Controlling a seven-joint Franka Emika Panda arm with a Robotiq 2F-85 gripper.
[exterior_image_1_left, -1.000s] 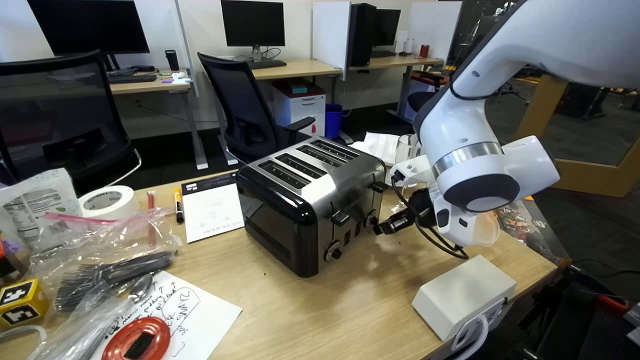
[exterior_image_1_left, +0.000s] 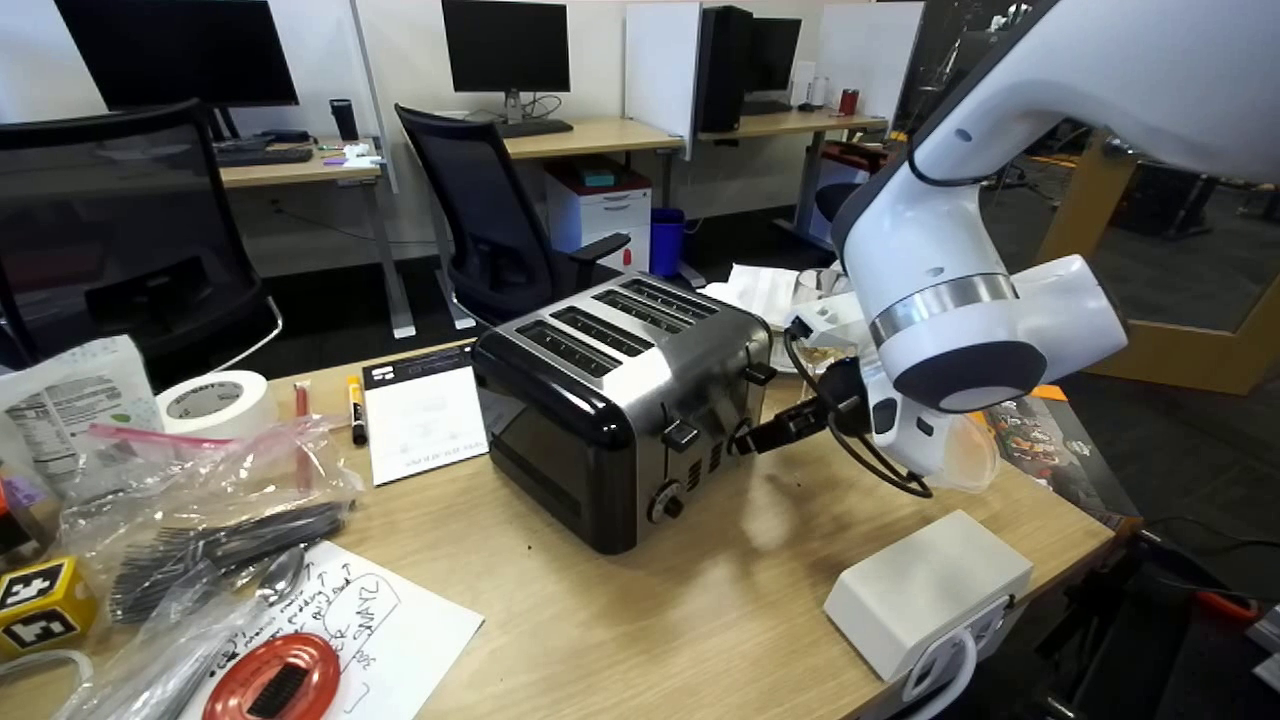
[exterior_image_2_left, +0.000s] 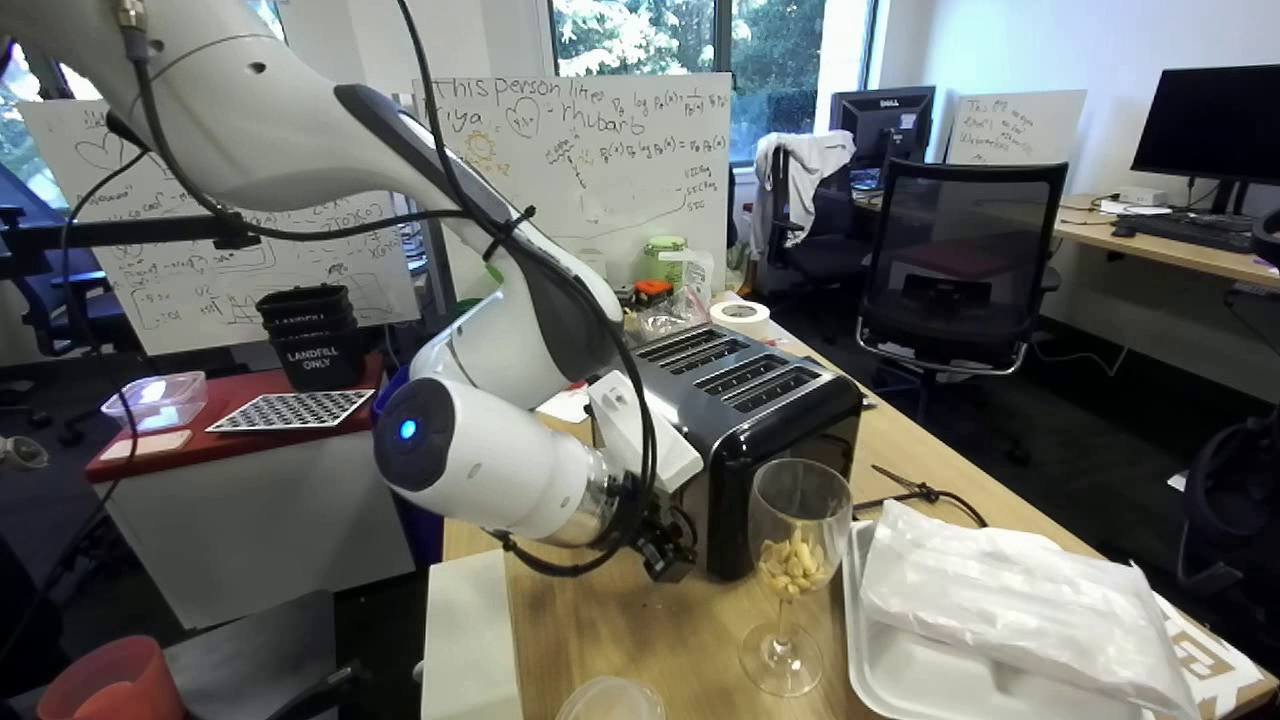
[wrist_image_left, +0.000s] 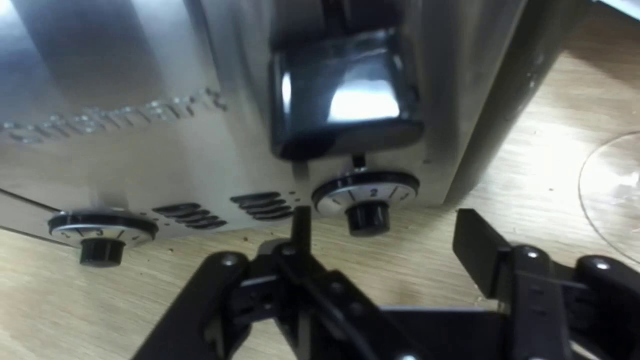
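A black and steel four-slot toaster (exterior_image_1_left: 624, 396) stands on the wooden table. On its front, in the wrist view, a black lever (wrist_image_left: 348, 96) sits above the right dial (wrist_image_left: 367, 217), whose scale shows a 2 near the top. The left dial (wrist_image_left: 101, 249) is farther off to the left. My gripper has its fingers well apart, one to either side of the right dial, with the knob between them in this view. Whether either finger touches the knob I cannot tell. In exterior view 1 the fingertips are close against the toaster's front.
A wine glass (exterior_image_2_left: 798, 558) holding pale pieces stands beside the toaster, near a white tray (exterior_image_2_left: 864, 600). A white box (exterior_image_1_left: 930, 588) lies at the table's front edge. Bare table (exterior_image_1_left: 624, 636) stretches in front of the toaster.
My gripper has moved slightly up and left in exterior view 1, closer to the toaster's front, and now covers the far dial. The toaster has not moved.
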